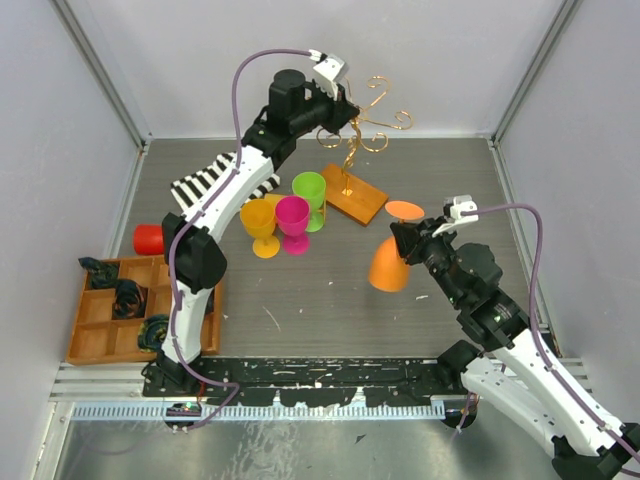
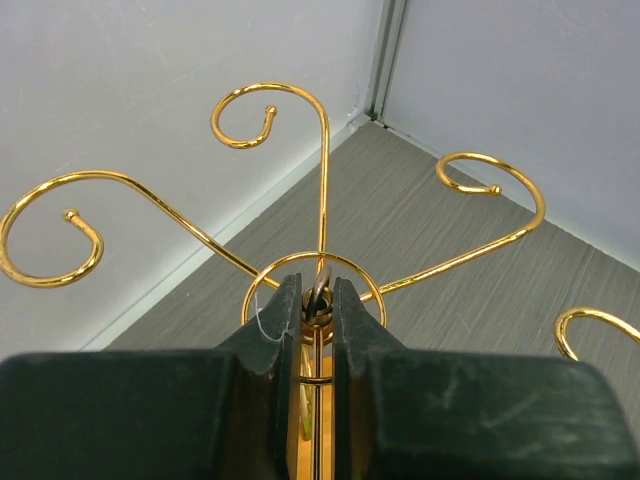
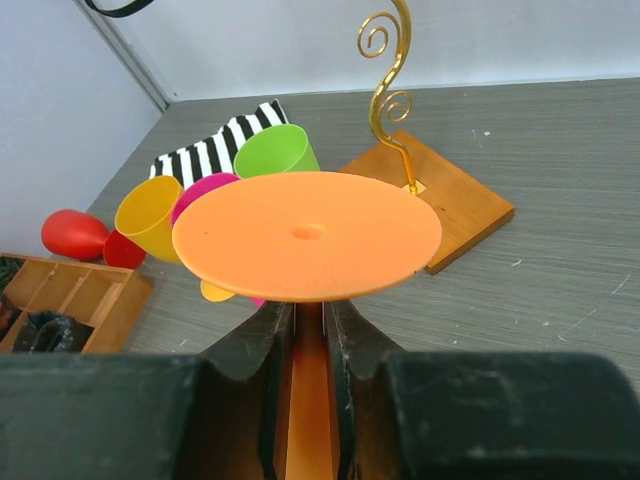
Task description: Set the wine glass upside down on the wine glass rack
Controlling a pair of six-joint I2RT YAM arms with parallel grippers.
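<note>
An orange wine glass hangs upside down in the air right of centre, its round foot uppermost. Around its stem my right gripper is shut. The gold wine glass rack stands on a wooden base at the back, with curled arms fanning out and no glass on those in sight. My left gripper is at the top of the rack's post, shut on the small piece at the centre of its top ring. The lower post is partly hidden by the fingers.
Yellow, magenta and green glasses stand left of the rack. A striped cloth, a red glass and a wooden compartment tray lie further left. The table's middle is clear.
</note>
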